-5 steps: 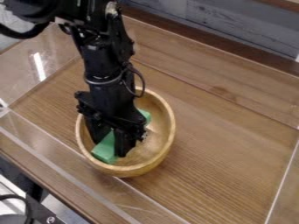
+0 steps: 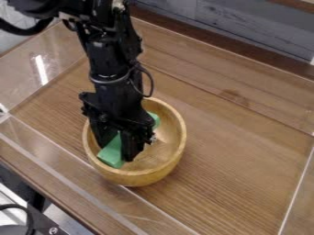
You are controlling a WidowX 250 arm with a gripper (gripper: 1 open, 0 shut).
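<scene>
A black robot arm reaches down from the top left to its gripper [image 2: 120, 138], which is inside a tan wooden bowl [image 2: 166, 161]. A green object [image 2: 110, 152] lies in the bowl at the gripper's fingers, partly covered by them. The gripper appears closed on the green object, though the dark fingers hide the exact contact.
The bare wooden table [image 2: 240, 138] is clear to the right of and behind the bowl. A grey wall runs along the back. The table's left front edge is close to the bowl, with cables below it at the lower left.
The gripper and bowl have shifted very slightly; otherwise the arm, bowl and green object look much the same.
</scene>
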